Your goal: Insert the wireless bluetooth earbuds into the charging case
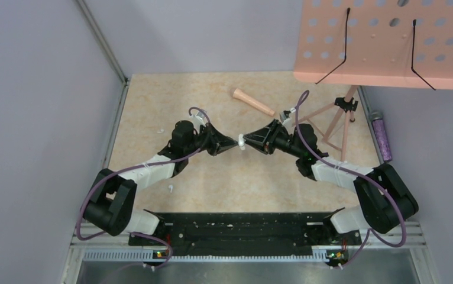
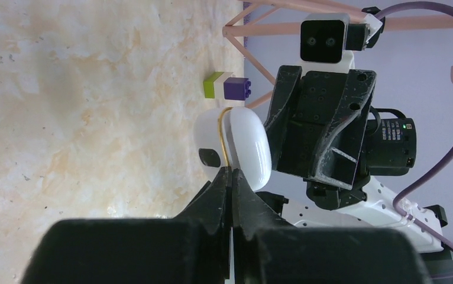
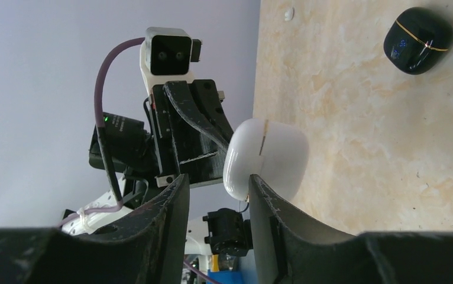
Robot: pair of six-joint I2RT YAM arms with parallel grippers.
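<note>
The white charging case (image 1: 241, 141) is up between the two grippers, tilted, with its lid nearly closed in the left wrist view. My left gripper is nearly shut with a thin edge of the case between its fingers, at the tips. My right gripper stands open, its fingers spread apart. In the right wrist view the case (image 3: 268, 155) is by the right-hand finger (image 3: 265, 207), which hides its lower edge. A white earbud (image 3: 289, 13) lies on the table; a similar small white piece (image 1: 171, 188) shows at the front left.
A black case with a gold line (image 3: 419, 40) lies on the table. Green, white and purple blocks (image 2: 227, 86) sit near the pink stand (image 1: 347, 121). A pink cylinder (image 1: 253, 102) lies at the back. Bare table surrounds the arms.
</note>
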